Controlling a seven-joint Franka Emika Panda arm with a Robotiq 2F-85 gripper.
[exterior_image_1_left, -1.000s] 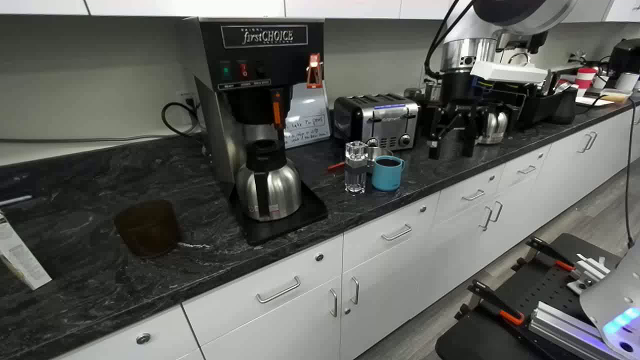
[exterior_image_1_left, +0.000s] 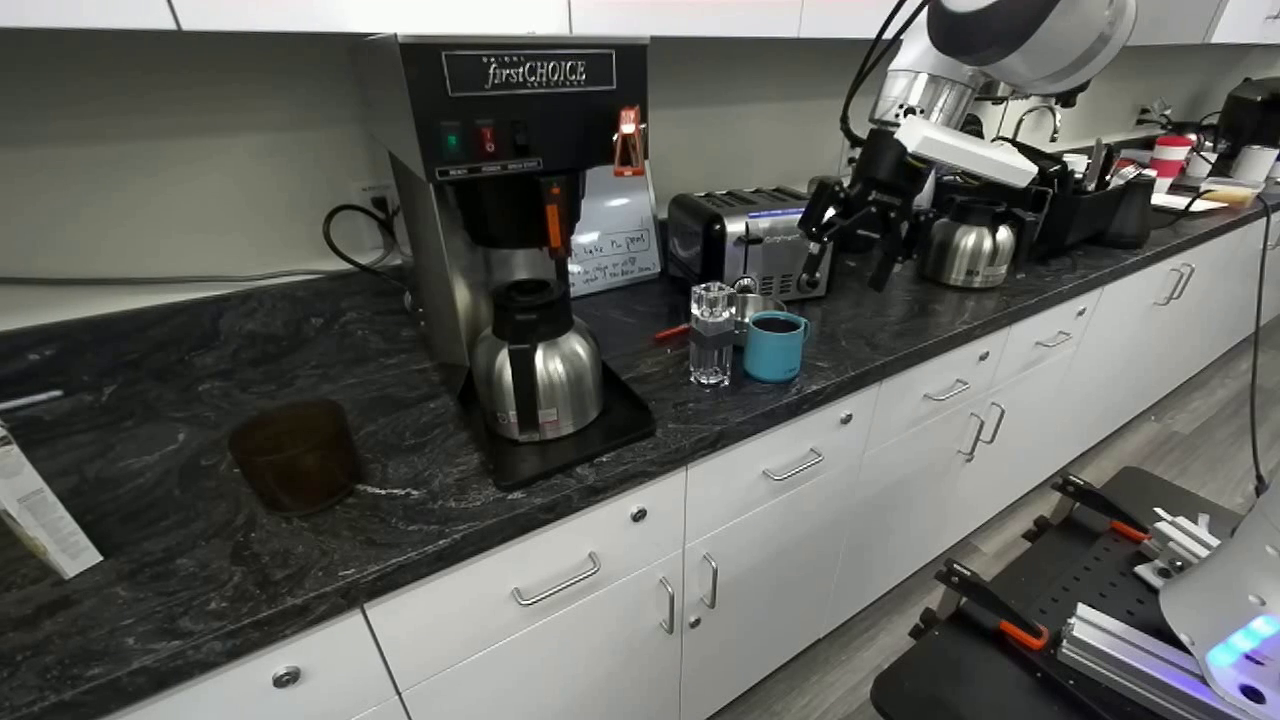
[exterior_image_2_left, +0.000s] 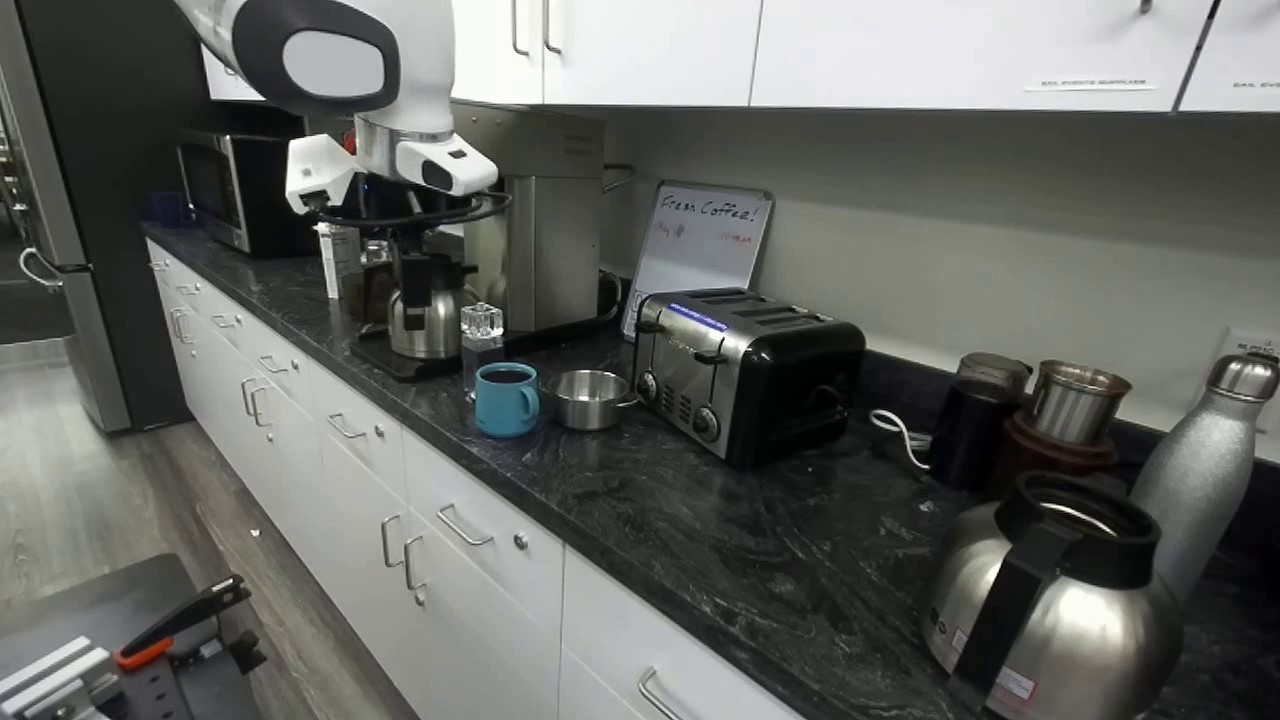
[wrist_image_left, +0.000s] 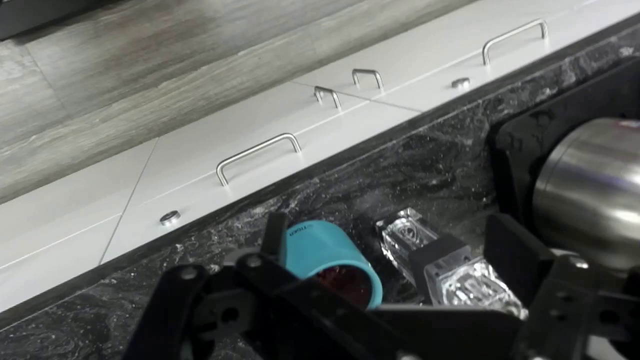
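My gripper (exterior_image_1_left: 851, 269) is open and empty, held above the counter to the right of a teal mug (exterior_image_1_left: 774, 346) in exterior view 1. Dark liquid fills part of that mug, which stands upright. In the wrist view the mug (wrist_image_left: 327, 249) shows beside the left finger (wrist_image_left: 274, 233), and a clear faceted grinder (wrist_image_left: 427, 252) with a dark band lies in view between the two fingers. The right finger (wrist_image_left: 510, 243) stands well apart from the left one. A small steel cup (exterior_image_2_left: 588, 400) sits beside the mug.
The coffee maker (exterior_image_1_left: 414, 228) with its steel carafe (exterior_image_1_left: 564, 378) stands left of the grinder. A toaster (exterior_image_2_left: 768, 396) is behind the steel cup. Another steel carafe (exterior_image_2_left: 1068, 612) stands nearer exterior view 2. Bare counter (exterior_image_2_left: 720, 528) lies in front of the toaster.
The gripper has risen a little, shifted left in exterior view 1 and turned, so its spread fingers now show. The mug, grinder and toaster have not moved.
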